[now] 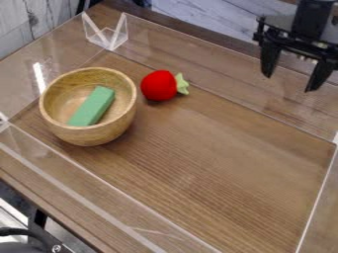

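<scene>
The robot's black gripper (288,64) hangs at the upper right over the wooden table, its fingers pointing down and empty. A round wooden bowl (117,124) at the left holds a green block (91,106). Right of the bowl lies a red round object (158,85) with a small green leafy top, resembling a strawberry or tomato. The gripper is open.
A clear angular object (109,30) stands at the back left. The middle and front of the wooden table (199,188) are bare. Dark cables show at the bottom left and top left, beyond the table.
</scene>
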